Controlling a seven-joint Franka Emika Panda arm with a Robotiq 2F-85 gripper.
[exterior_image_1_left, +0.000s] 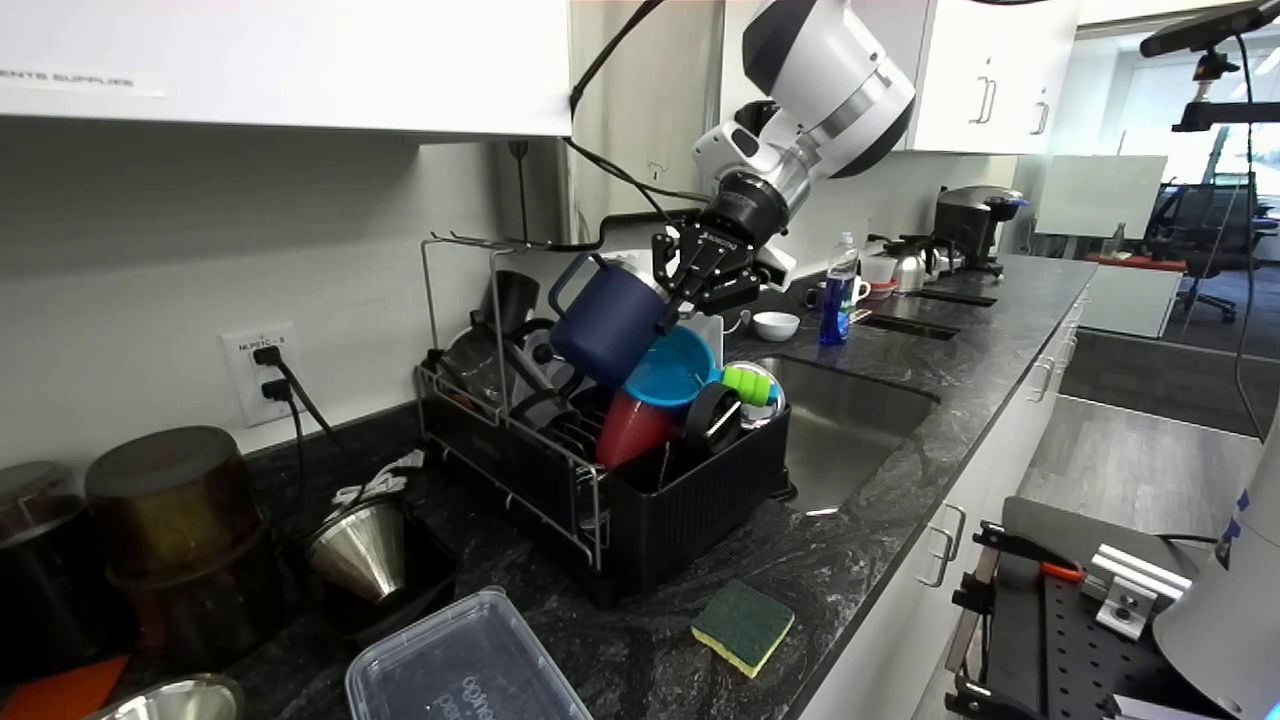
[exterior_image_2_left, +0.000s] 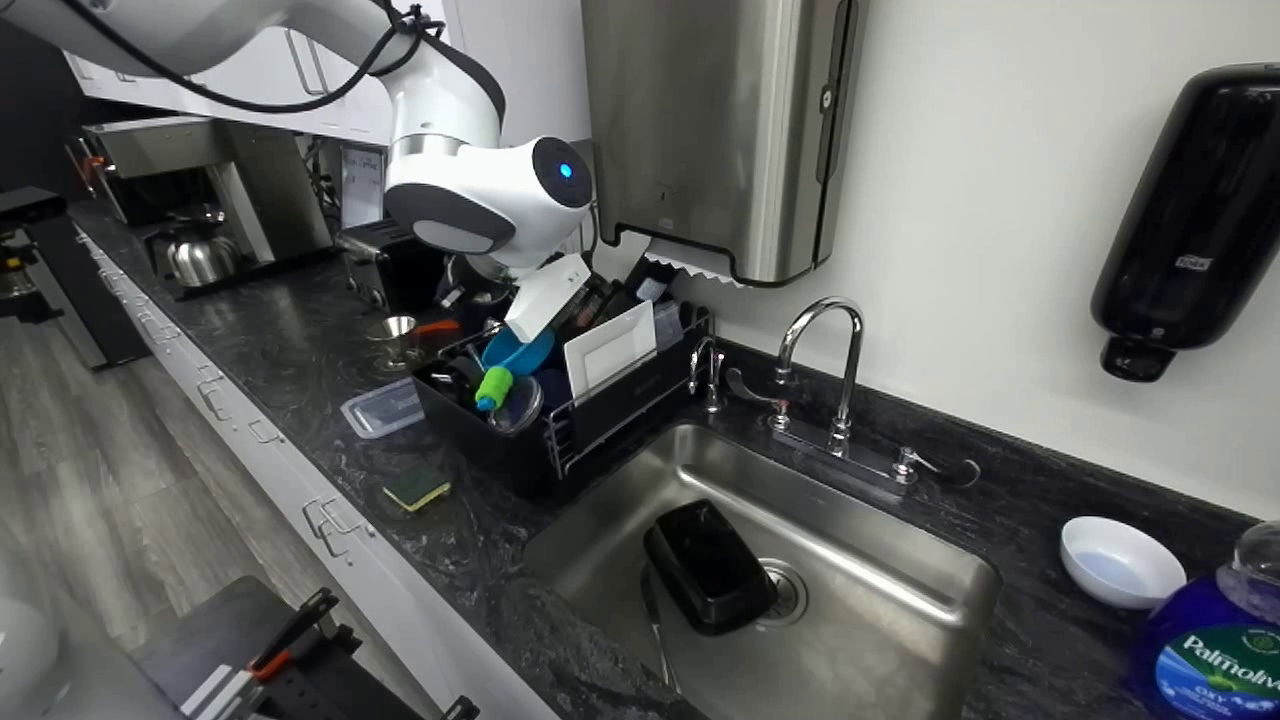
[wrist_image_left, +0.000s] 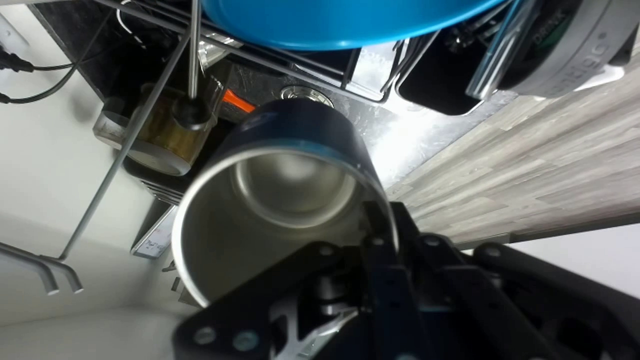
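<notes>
A dark blue mug (exterior_image_1_left: 608, 322) with a pale inside hangs tilted above the black dish rack (exterior_image_1_left: 702, 516). My gripper (exterior_image_1_left: 669, 306) is shut on its rim, and the mug's handle points up and away from the fingers. In the wrist view the mug's open mouth (wrist_image_left: 294, 204) faces the camera. One finger (wrist_image_left: 376, 231) reaches inside the mug and the other lies outside its wall. The arm hides the gripper and the mug in exterior view 2.
The rack holds a blue bowl (exterior_image_1_left: 668, 368), a red cup (exterior_image_1_left: 630, 430), pans and a white board (exterior_image_2_left: 612, 348). Beside it is the sink (exterior_image_2_left: 828, 528) with a black container (exterior_image_2_left: 708, 564). A sponge (exterior_image_1_left: 744, 626) and a clear lid (exterior_image_1_left: 468, 666) lie in front.
</notes>
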